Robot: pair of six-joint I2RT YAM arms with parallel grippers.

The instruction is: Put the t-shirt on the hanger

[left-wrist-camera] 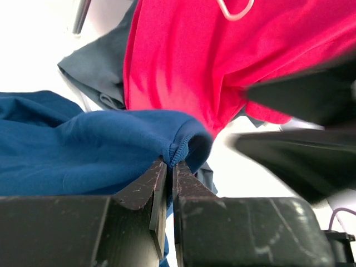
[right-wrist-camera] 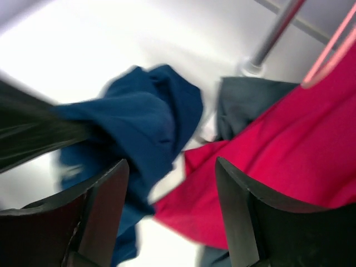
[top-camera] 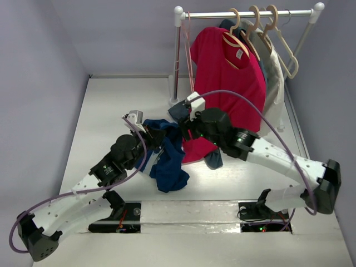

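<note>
A dark blue t-shirt (top-camera: 169, 172) lies bunched on the white table. My left gripper (top-camera: 153, 133) is shut on a raised hemmed edge of it, clear in the left wrist view at its fingertips (left-wrist-camera: 172, 169). My right gripper (top-camera: 189, 125) stands open just right of the blue shirt, its fingers showing blurred in the left wrist view and at the bottom of the right wrist view, with nothing clearly between them. Wooden hangers (top-camera: 236, 33) and a white hanger (top-camera: 292, 64) hang on the rail at the back right.
A red t-shirt (top-camera: 233, 89) hangs on the rack (top-camera: 203, 15), with grey and pale garments (top-camera: 272, 105) behind it. Pink strands (top-camera: 189, 55) hang at the rack's left. The table (top-camera: 111, 100) is clear at the back left.
</note>
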